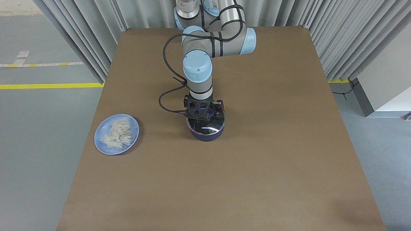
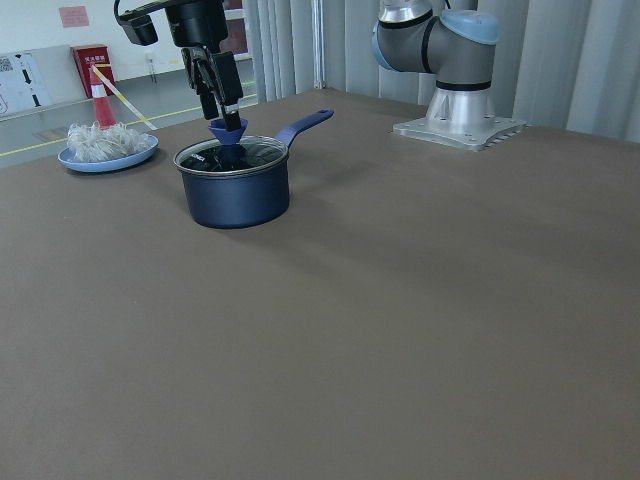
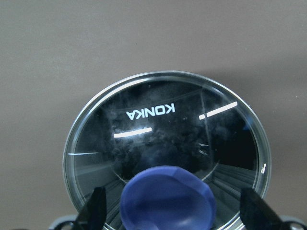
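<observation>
A dark blue saucepan point(image 2: 236, 202) stands on the brown table, its glass lid point(image 3: 158, 120) on top and its handle point(image 2: 310, 124) pointing back. The gripper is over the lid, its two fingers open, one on each side of the blue knob point(image 3: 167, 199). Neither finger touches the knob. In the front view the arm's wrist hides much of the pan.
A blue plate point(image 1: 100, 141) of white noodles point(image 1: 117, 132) lies to the left near the table edge. The right half and front of the table point(image 1: 269, 161) are bare. The robot base point(image 2: 460, 128) is at the back.
</observation>
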